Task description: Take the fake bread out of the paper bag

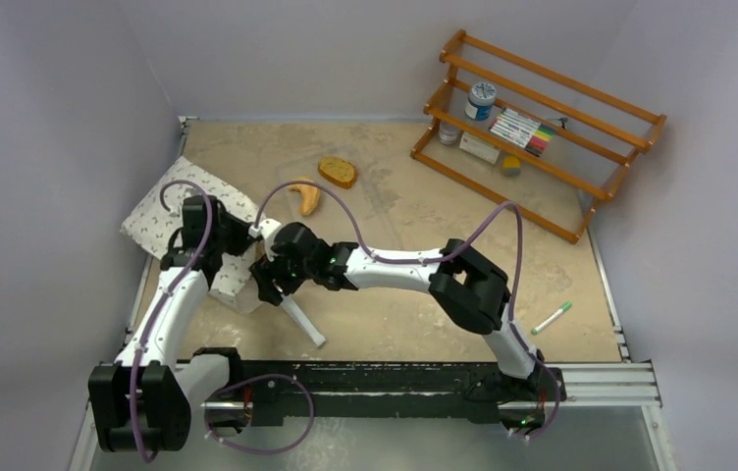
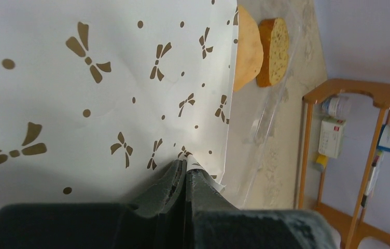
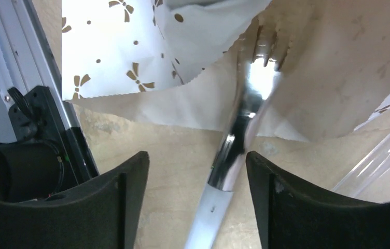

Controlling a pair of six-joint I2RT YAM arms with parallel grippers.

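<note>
A white paper bag (image 2: 110, 78) printed with brown bows lies at the left of the table. My left gripper is shut at its edge, a small fold of paper caught between the fingertips. In the right wrist view a metal fork (image 3: 234, 148) with a whitish handle reaches prongs-first into the bag's mouth. My right gripper stands part open over the fork, its fingers apart. A bread slice (image 1: 337, 173) and a curved bread piece (image 1: 304, 198) rest in a clear plastic tray beyond the bag. The inside of the bag is mostly hidden.
At the back right leans a wooden rack (image 1: 542, 118) with jars and boxes. A green-capped marker (image 1: 552, 317) lies near the right edge. Clear plastic (image 3: 382, 155) sits beside the bag's mouth. The table's middle right is free.
</note>
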